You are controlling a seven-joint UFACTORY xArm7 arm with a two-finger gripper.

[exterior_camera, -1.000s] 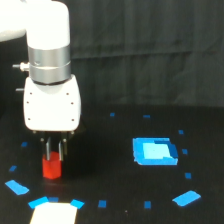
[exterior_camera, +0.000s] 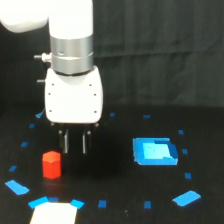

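A small red block (exterior_camera: 51, 164) rests on the black table at the left. My gripper (exterior_camera: 75, 149) hangs to the right of the block and slightly higher in the view. Its two dark fingers point down and stand apart, with nothing visible between them. The block is clear of the fingers and fully in sight. To the right on the table is a blue square (exterior_camera: 140, 160) with a paler, whitish patch inside; whether it is a shallow tray or flat is hard to tell.
Small blue marks dot the table. Larger blue pieces lie at the left (exterior_camera: 16, 187) and right (exterior_camera: 186, 198). A whitish square (exterior_camera: 53, 213) sits at the front left edge. Between the gripper and the blue square the table is clear.
The gripper was down over the red block, with its fingers beside the block's top. Now it has moved right and a little up. The block has stayed on the table.
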